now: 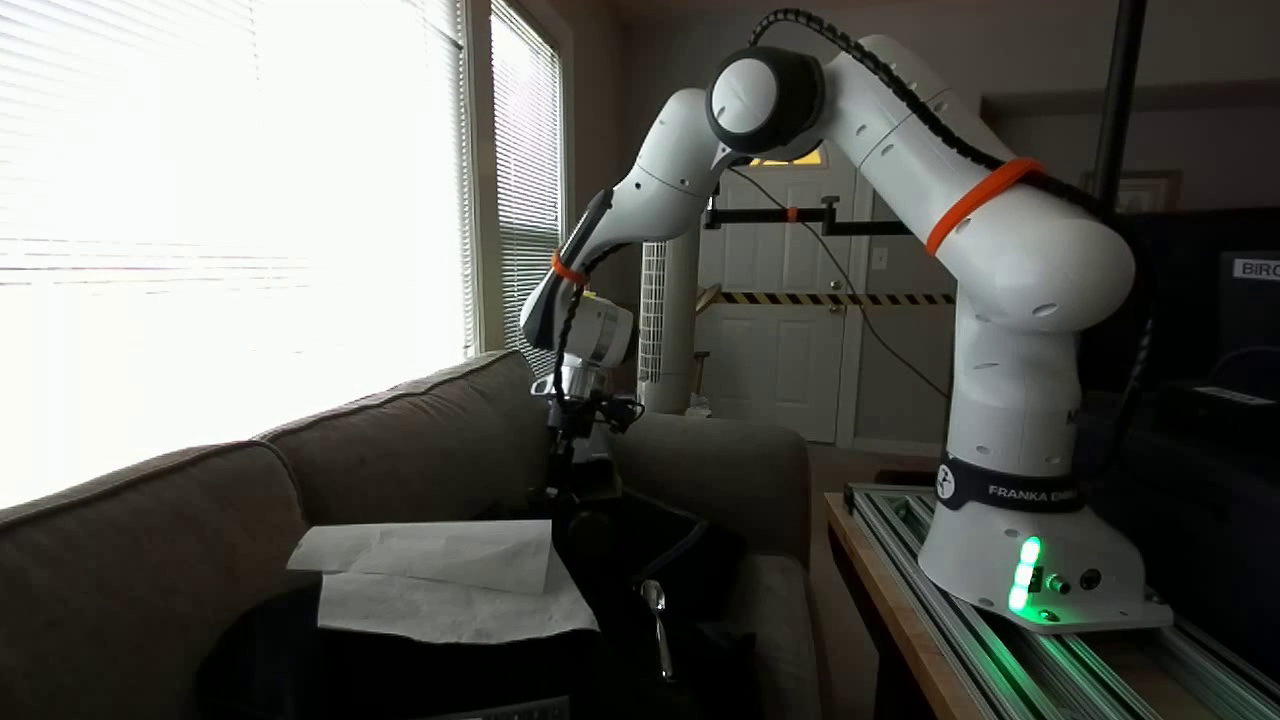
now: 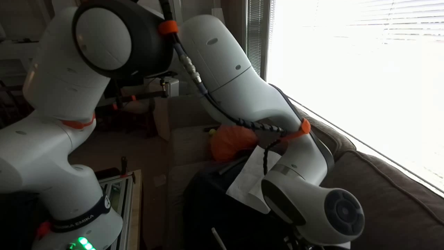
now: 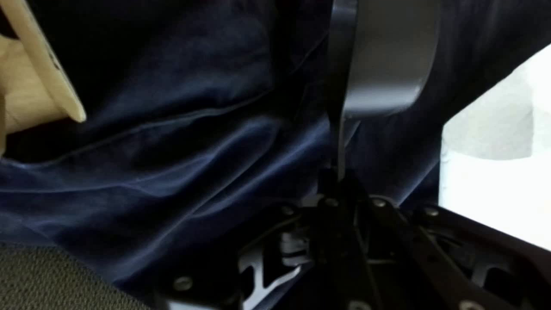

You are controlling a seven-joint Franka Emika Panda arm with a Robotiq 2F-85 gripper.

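In the wrist view my gripper is shut on the thin handle of a grey metal cup (image 3: pixel 395 62), which looks like a measuring cup. The cup is turned on its side and stands out ahead of the fingers, over dark blue cloth (image 3: pixel 206 150). From exterior view 1, the gripper (image 1: pixel 569 490) hangs above the dark cloth on the couch, behind the white paper; the cup is too dark there to make out clearly. The arm's wrist hides most of the gripper in exterior view 2.
White paper (image 1: pixel 444 582) lies on the dark cloth, with a metal spoon (image 1: pixel 659 630) to its right. An open cardboard box (image 3: pixel 36 72) sits at the wrist view's left edge. The couch back (image 1: pixel 396 432) rises by the window. An orange bag (image 2: pixel 233 142) rests on the couch.
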